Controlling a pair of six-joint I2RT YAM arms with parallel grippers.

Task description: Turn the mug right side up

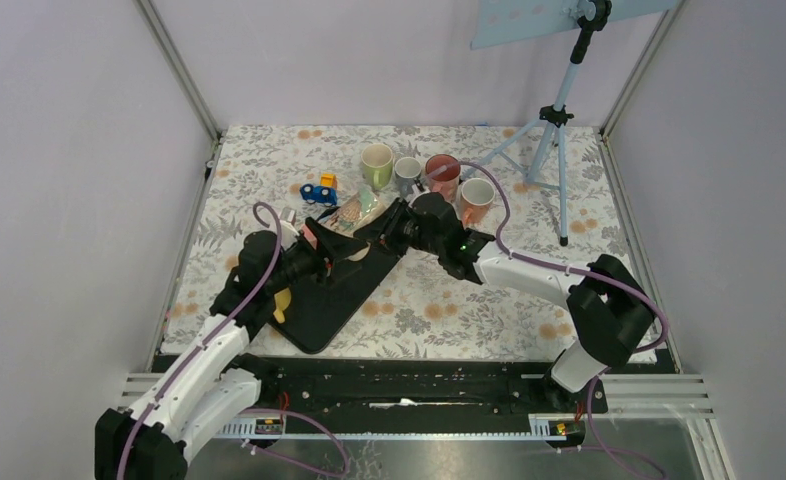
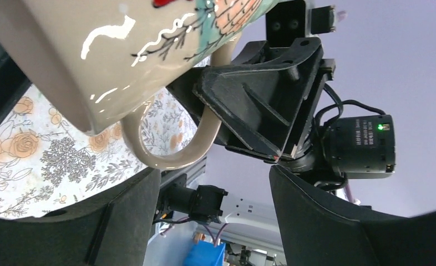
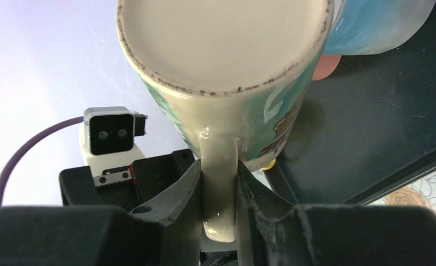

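A cream mug with shell and coral print (image 1: 360, 213) is held on its side over the black tray (image 1: 324, 310). My right gripper is shut on its handle; in the right wrist view the mug's flat base faces the camera. In the left wrist view the mug (image 2: 105, 50) fills the upper left, its handle gripped by the right gripper. My left gripper stands open just short of the mug and handle, nothing between its fingers.
Several cups stand at the back, among them a green one (image 1: 377, 165). A blue toy car (image 1: 318, 194) is left of them. A light-blue tripod (image 1: 562, 190) stands at back right. The front-right table is clear.
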